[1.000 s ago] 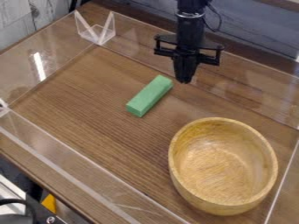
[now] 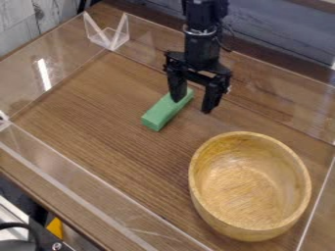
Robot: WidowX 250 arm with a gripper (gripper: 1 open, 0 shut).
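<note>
The black robot gripper (image 2: pixel 197 86) hangs from the top centre, open, its two fingers angled down on either side of the upper part of a green block (image 2: pixel 165 112). The block lies slantwise on the wooden surface. Whether a finger touches it cannot be told from this view.
A large yellow bowl (image 2: pixel 249 219) fills the lower right. A clear plastic object (image 2: pixel 109 29) stands at the upper left. The wooden surface (image 2: pixel 78 137) is bare on the left and at the right above the bowl.
The gripper has moved down in the view, nearer the green block. The block and bowl have not visibly moved.
</note>
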